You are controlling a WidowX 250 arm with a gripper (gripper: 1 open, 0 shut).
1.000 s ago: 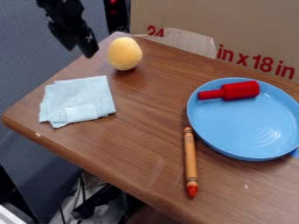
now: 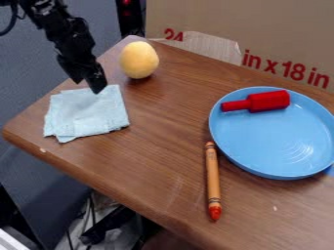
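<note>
The black gripper (image 2: 92, 80) hangs at the upper left, its tip low over the back edge of a folded pale blue cloth (image 2: 84, 115); whether it touches the cloth or is open I cannot tell. A yellow egg-shaped object (image 2: 140, 60) stands to its right, apart from it. On the right a blue plate (image 2: 274, 146) holds a red object with a handle (image 2: 269, 102). An orange crayon (image 2: 213, 181) lies to the left of the plate, on the table.
The wooden table (image 2: 156, 171) has clear room in its middle. A cardboard box (image 2: 248, 39) stands along the back. The table's left edge drops to a grey floor area with cables below.
The gripper has come down toward the cloth over the last second. The objects on the table have not visibly moved.
</note>
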